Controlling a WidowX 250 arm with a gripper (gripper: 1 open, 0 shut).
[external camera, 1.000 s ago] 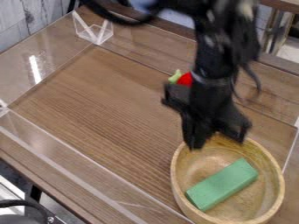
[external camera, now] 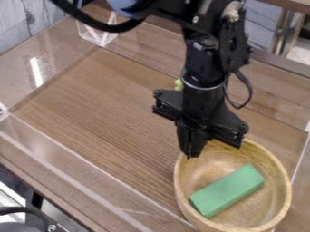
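My black gripper (external camera: pixel 194 145) hangs over the upper left rim of a cream bowl (external camera: pixel 276 207), pointing down. It looks shut, with nothing visible between its fingers. A green block (external camera: pixel 227 190) lies inside the bowl at the lower right. A small yellow-green item (external camera: pixel 179 83) on the table is mostly hidden behind the arm.
The wooden table (external camera: pixel 85 118) has clear room on the left and middle. A clear plastic object (external camera: pixel 97 27) stands at the back left. A wall borders the table at the far left.
The gripper has come down and slightly left toward the bowl's rim. A red item seen beside the yellow-green one is now hidden by the arm. The green block has not visibly moved.
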